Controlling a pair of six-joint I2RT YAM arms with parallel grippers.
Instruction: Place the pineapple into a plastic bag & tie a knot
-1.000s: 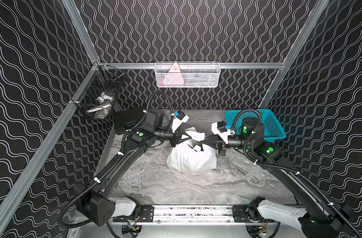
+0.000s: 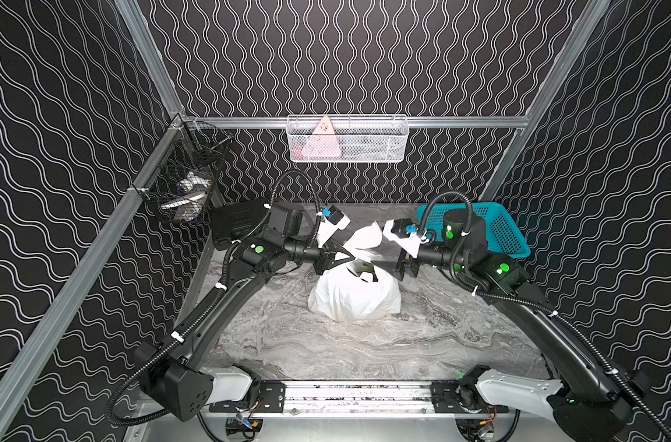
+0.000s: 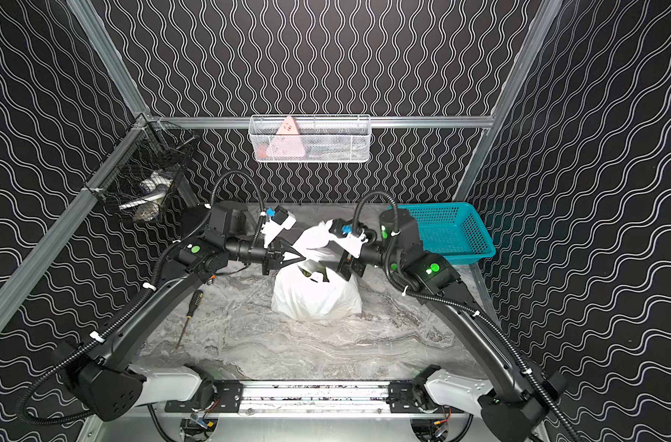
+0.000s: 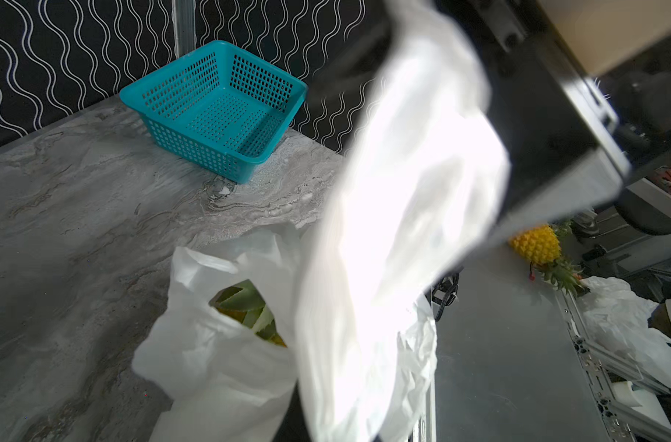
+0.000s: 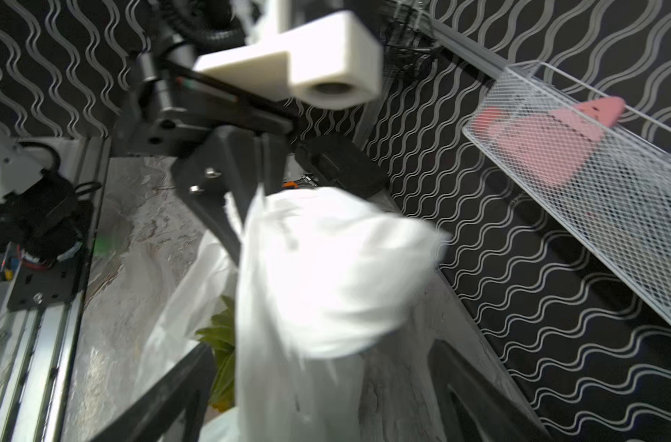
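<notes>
The white plastic bag (image 2: 353,294) stands on the table's middle. Through its opening show green leaves of the pineapple (image 4: 245,303); its body is mostly hidden. My left gripper (image 2: 348,255) is shut on the bag's gathered upper plastic, as the right wrist view shows, with a loose flap (image 5: 342,272) standing up past its fingers (image 5: 228,199). My right gripper (image 2: 395,265) is open just right of the bag's top. In the right wrist view its blurred fingers (image 5: 175,390) stand to either side of the bag's neck; whether they touch it I cannot tell.
A teal basket (image 4: 217,118) sits at the back right, behind the right arm. A black case (image 2: 236,223) lies at the back left; a screwdriver (image 3: 191,313) lies left of the bag. The table in front is clear. Another pineapple (image 4: 537,244) is outside the workspace.
My right gripper moved from the bag's top toward the back. The loose flap now stands up higher, between the grippers. The left arm has stayed put.
</notes>
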